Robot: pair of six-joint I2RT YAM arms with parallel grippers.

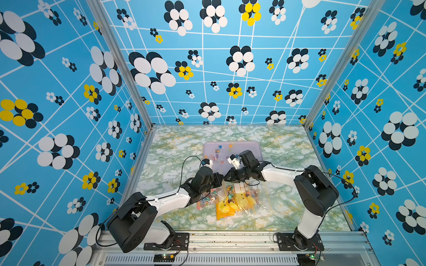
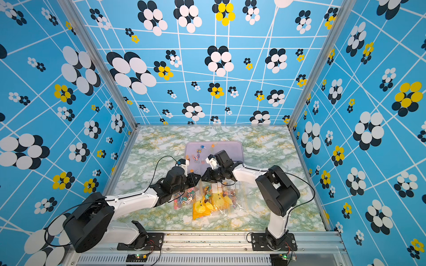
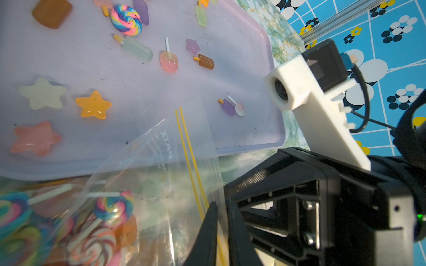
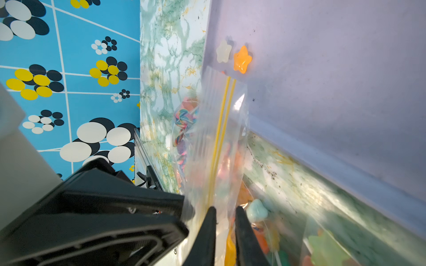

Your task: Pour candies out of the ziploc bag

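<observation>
A clear ziploc bag (image 3: 155, 186) with yellow seal lines rises between my grippers at the tray's front edge, lollipops (image 3: 113, 206) showing behind it. My left gripper is shut on the bag's top beside the seal. My right gripper has its fingertips at the same seal strip (image 4: 219, 141); whether they are shut on it I cannot tell. More candy bags (image 1: 235, 204), yellow and clear, lie on the table below the arms.
The pale lilac tray (image 3: 221, 133) holds scattered candies, among them stars (image 3: 93, 104) and small popsicles (image 3: 204, 62). Bare marble table (image 1: 164, 146) surrounds it at left, right and back.
</observation>
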